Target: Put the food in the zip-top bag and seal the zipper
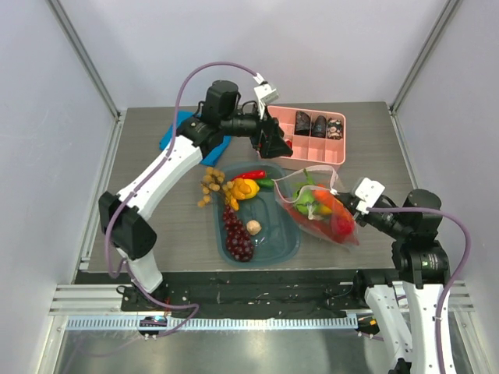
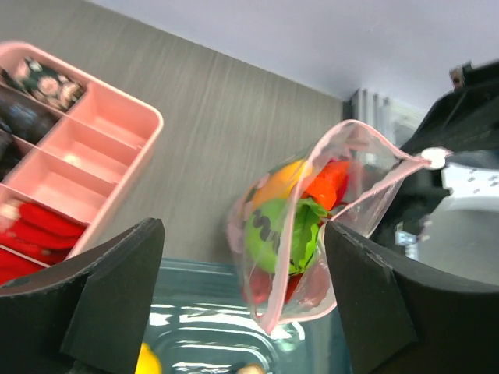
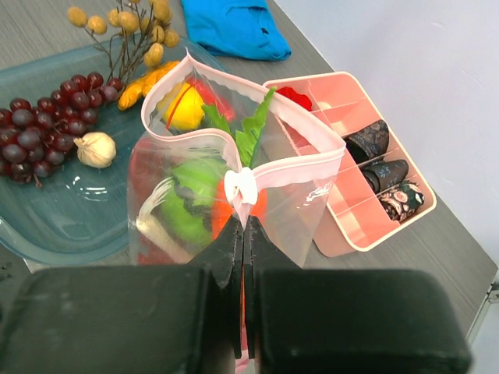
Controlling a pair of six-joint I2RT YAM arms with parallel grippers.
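The clear zip bag (image 1: 316, 214) with pink-white zipper rim holds green, yellow and red items and hangs open-topped beside the teal tray. My right gripper is shut on the bag's edge by the white slider (image 3: 240, 184). My left gripper is part open above and left of the bag, nothing seen between its fingers. In the teal tray (image 1: 277, 245) lie grapes (image 1: 237, 238), garlic (image 1: 253, 227), a yellow item (image 1: 244, 188) and a red pepper (image 1: 251, 174).
A pink divided box (image 1: 335, 152) stands at the back right, a blue cloth (image 3: 234, 31) at the back left. Dried yellow sprigs (image 1: 210, 183) overhang the tray's left. Bare table surrounds them.
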